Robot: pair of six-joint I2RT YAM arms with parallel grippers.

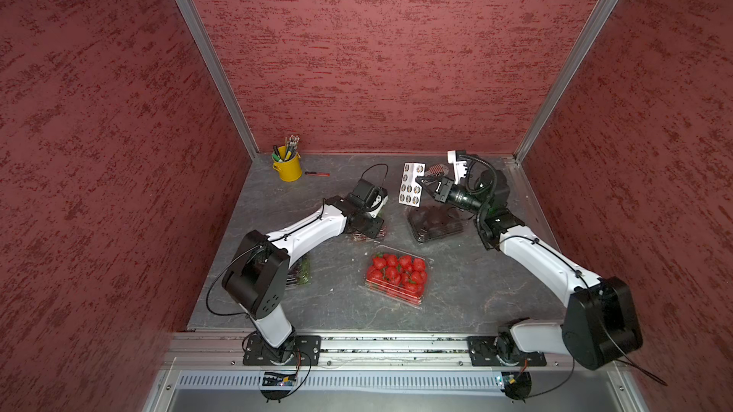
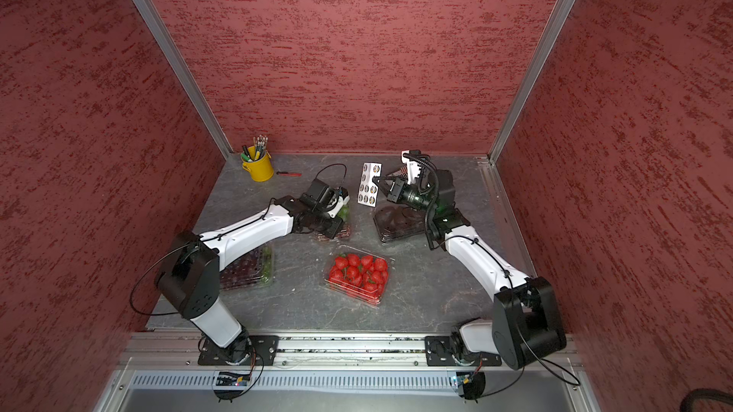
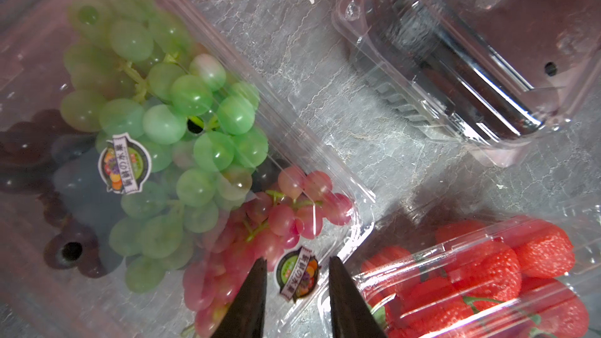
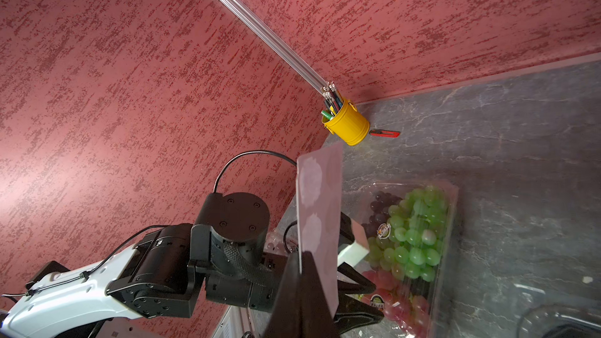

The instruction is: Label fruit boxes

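Above the clear box of mixed grapes (image 3: 187, 118), my left gripper is open, its fingertips apart at the box's red-grape end. One round fruit label (image 3: 125, 163) sits on the lid over the green grapes. A second label (image 3: 289, 278) shows between the fingers over the red grapes; whether the fingers touch the lid, I cannot tell. My right gripper is shut on the white label sheet (image 4: 318, 212), held upright in the air. Rows of round labels on the sheet (image 1: 405, 190) show in the top left view.
A strawberry box (image 1: 397, 276) stands in front, and a dark-fruit box (image 1: 435, 223) lies below the right gripper. Another grape box (image 2: 248, 268) is partly under the left arm. A yellow pen bucket (image 1: 288, 166) and red cutter (image 1: 317, 174) are at the back left. The front right is clear.
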